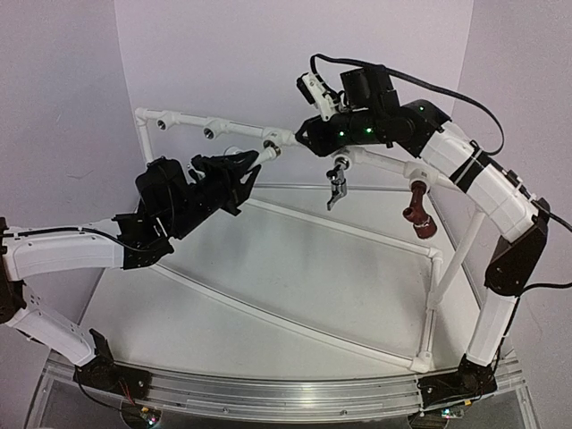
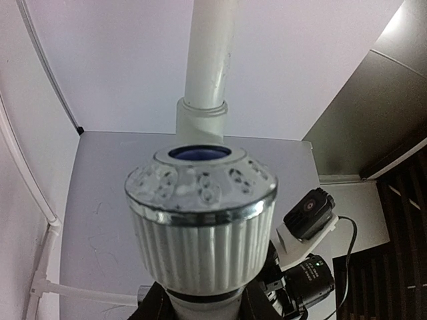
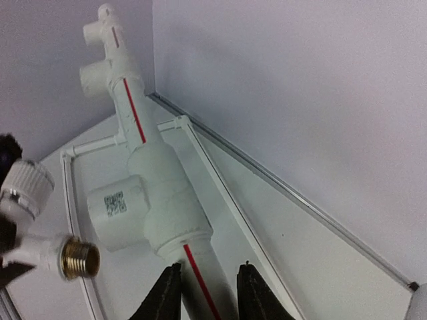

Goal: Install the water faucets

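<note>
My left gripper (image 1: 248, 168) is shut on a white faucet; the faucet's ribbed knob (image 2: 203, 247) faces the left wrist camera. In the right wrist view, the brass threaded end (image 3: 81, 259) points toward a white tee socket (image 3: 119, 217) with a printed code, and a gap shows between them. On the upper white pipe (image 3: 200, 277) is my right gripper, one finger at each side of the pipe. A silver faucet (image 1: 337, 183) and a dark red faucet (image 1: 418, 213) hang from fittings further right.
Two open tees (image 1: 163, 120) sit along the pipe to the left. The lower white frame (image 1: 295, 332) rests on a clear pale floor. Black cables loop over the right arm.
</note>
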